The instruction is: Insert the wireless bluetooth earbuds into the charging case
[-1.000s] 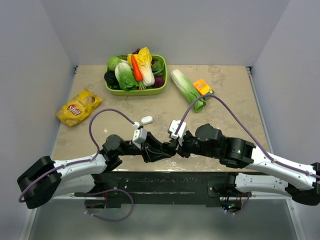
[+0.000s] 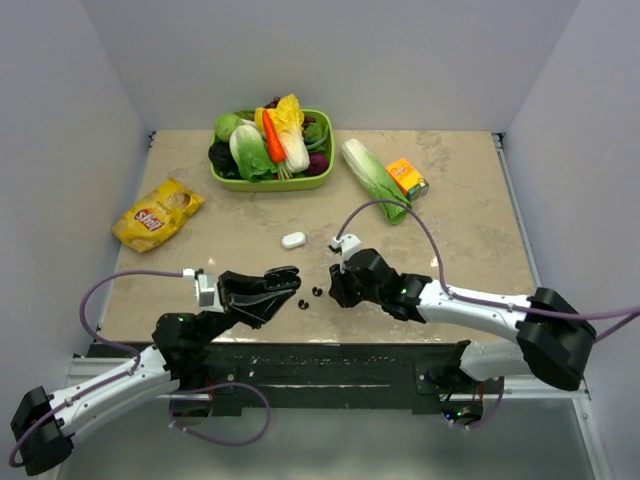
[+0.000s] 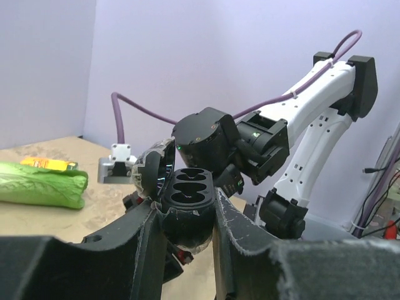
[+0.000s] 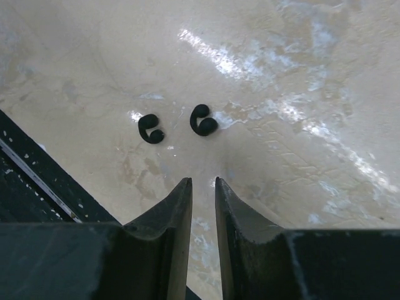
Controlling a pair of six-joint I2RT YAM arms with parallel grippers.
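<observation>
My left gripper is shut on the black charging case, whose lid stands open and whose wells show no earbuds. In the top view the case is held above the table, left of two black clip-shaped earbuds. One earbud lies nearer the front edge, the other a little farther back. My right gripper hovers to their right, pointing down. In the right wrist view its fingers are slightly apart, with nothing between them, and both the front earbud and the back earbud lie beyond the tips.
A small white box sits behind the earbuds. Farther back are a green vegetable basket, a yellow snack bag, a cabbage and an orange-yellow box. Open tabletop surrounds the earbuds.
The grippers, together about a second ago, are now apart. My left gripper has carried the case leftward; the right has moved lower. The earbuds on the table have come into sight.
</observation>
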